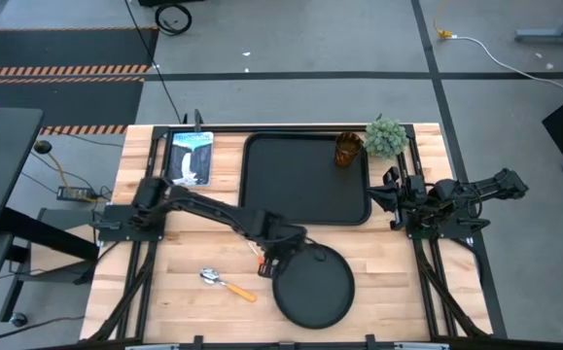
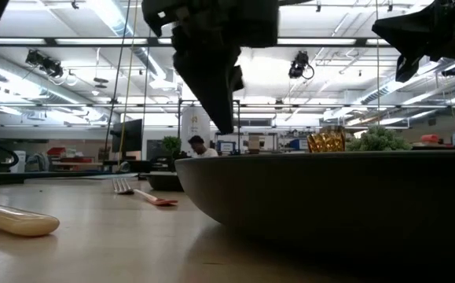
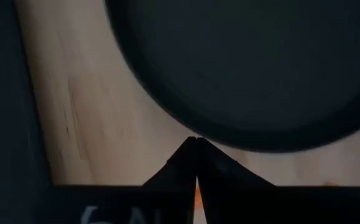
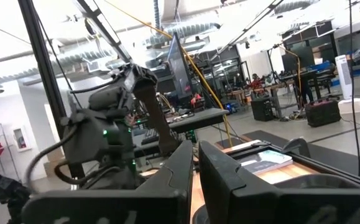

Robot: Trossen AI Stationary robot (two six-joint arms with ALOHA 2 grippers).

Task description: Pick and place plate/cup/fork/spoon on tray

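Observation:
A round black plate (image 1: 312, 301) lies on the table in front of the black tray (image 1: 300, 180). My left gripper is shut, its fingertips together with nothing between them, over the plate's rim. In the low view it hangs above the plate (image 2: 329, 212). An amber cup (image 1: 347, 149) stands at the tray's back right corner. The spoon (image 1: 225, 283) with its orange handle lies left of the plate. Partly covered by the left arm is the fork (image 1: 258, 253); the low view shows its tines (image 2: 123, 186). My right gripper is shut and empty, beside the tray's right edge.
A potted plant (image 1: 385, 138) stands right of the tray's back corner, and a book (image 1: 191, 158) lies to its left. Black frame rails border the worktop. Bare wood (image 1: 393, 292) shows at the front right.

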